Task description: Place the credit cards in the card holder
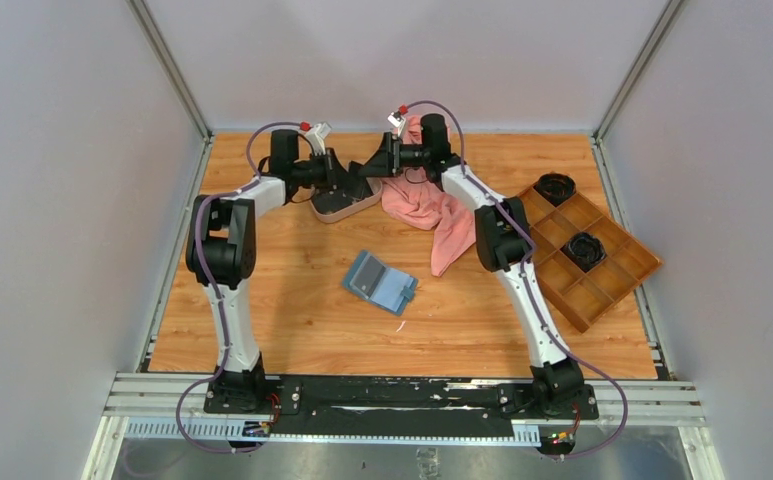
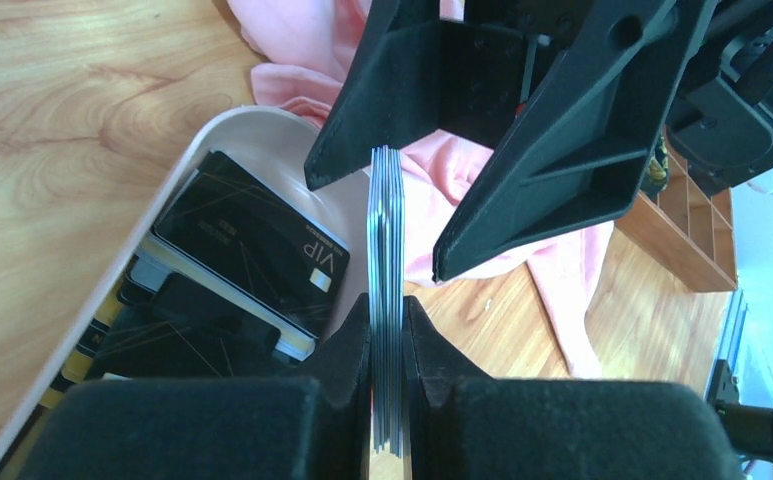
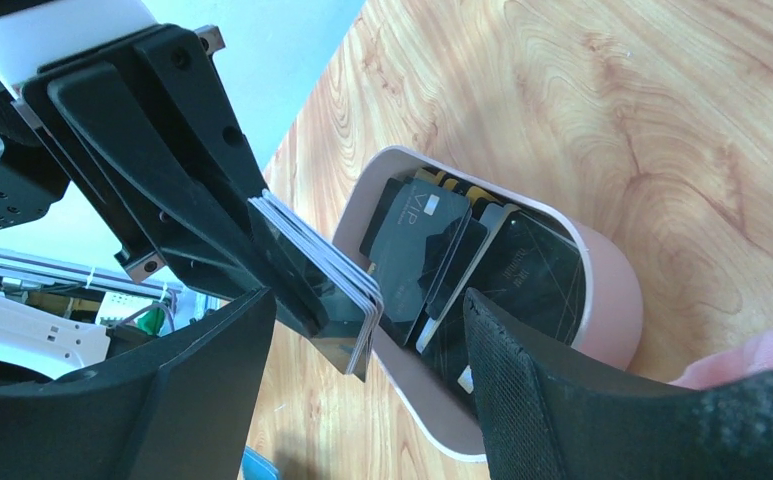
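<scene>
A stack of several dark credit cards [image 2: 386, 290] stands on edge with my left gripper shut on it, above the pink box. In the right wrist view the same stack shows its pale edges. My right gripper is open facing the stack's free end, with a gap between its fingers and the cards beyond them. Beneath both grippers, the pink box [image 3: 607, 300] holds more loose black cards [image 3: 417, 230], some marked VIP. The blue card holder [image 1: 380, 283] lies unfolded on the table, with a grey panel at its left.
A pink cloth [image 1: 437, 212] is crumpled under and beside the right arm. At the right stands a wooden compartment tray [image 1: 574, 285] with black coiled cables. The table between the card holder and the front edge is mostly bare.
</scene>
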